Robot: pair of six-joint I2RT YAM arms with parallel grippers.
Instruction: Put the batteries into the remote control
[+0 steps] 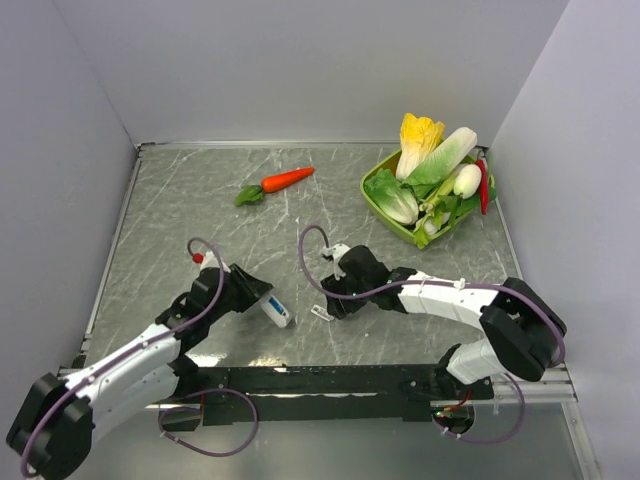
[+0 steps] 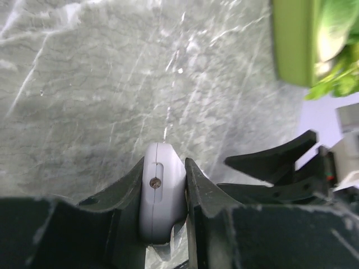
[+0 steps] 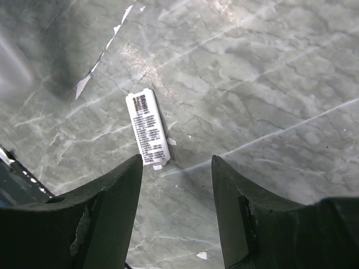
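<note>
My left gripper (image 1: 268, 292) is shut on the white remote control (image 1: 278, 313), which slants down and forward from its fingers with a blue-marked face showing. In the left wrist view, the remote's rounded end (image 2: 162, 190) with a small screw fills the space between the fingers. A small flat white piece (image 3: 148, 126), printed with dark lines, lies on the table to the right of the remote. My right gripper is open, its fingers apart with nothing between them; the piece lies just beyond the left finger. No loose battery can be made out.
A green basket (image 1: 378, 212) of vegetables occupies the back right. Farther back lies a carrot (image 1: 287, 179). Between the carrot and the arms the table (image 1: 200, 190) is bare. A dark rail (image 1: 320, 380) runs along the front edge.
</note>
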